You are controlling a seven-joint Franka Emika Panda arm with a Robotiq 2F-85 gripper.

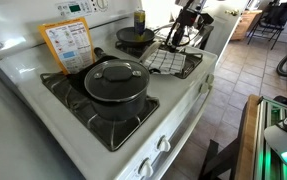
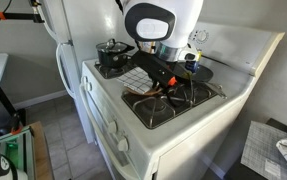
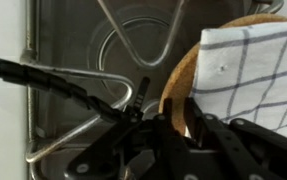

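Note:
A white cloth with dark grid lines (image 3: 248, 70) lies on a round tan board (image 3: 180, 75) over the stove grate in the wrist view. The same checked cloth (image 1: 167, 61) shows at the stove's far end in exterior view 1. My gripper is low at the board's edge, its fingers partly apart. The board's rim shows between the fingers; whether they touch it or the cloth, I cannot tell. From the other side, the gripper (image 2: 164, 90) is down over the near burners, with the arm hiding part of the cloth.
A lidded dark pot (image 1: 117, 82) stands on the burners at the other end. Behind the cloth is a dark pan (image 1: 136, 38). An orange-framed sheet (image 1: 70, 44) leans on the back panel. Metal grate bars (image 3: 93, 75) run beside the gripper.

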